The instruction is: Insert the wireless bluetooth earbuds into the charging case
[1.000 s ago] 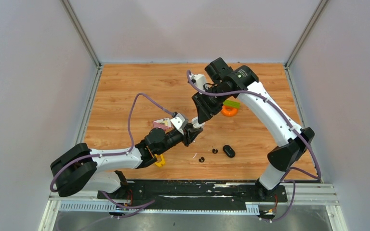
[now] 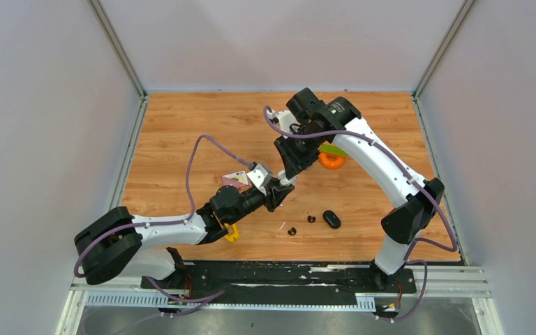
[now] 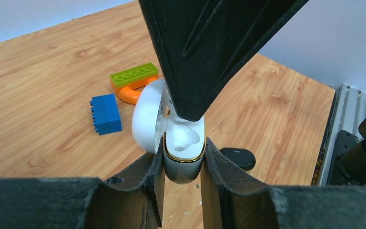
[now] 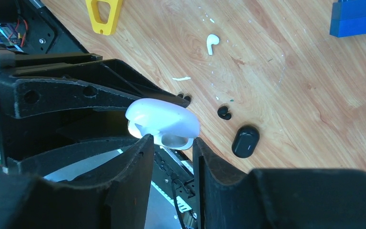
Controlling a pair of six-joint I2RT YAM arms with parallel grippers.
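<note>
The open white charging case [image 3: 145, 117] is held upright by my left gripper, which is shut on it. My right gripper is right at the case's opening, its black fingers over the case in the left wrist view. Whether an earbud is between its fingertips I cannot tell. In the right wrist view the case [image 4: 164, 117] sits just beyond those fingertips, and a loose white earbud [image 4: 212, 43] lies on the table below.
Small black earbuds [image 4: 223, 113] and a black case [image 4: 245, 141] lie on the wood. Blue bricks [image 3: 106, 114], a green brick [image 3: 133, 73], an orange ring [image 2: 332, 163] and a yellow piece [image 4: 104, 24] lie around.
The right arm has shifted slightly left in the top view, its gripper staying at the case. The left arm has not visibly moved.
</note>
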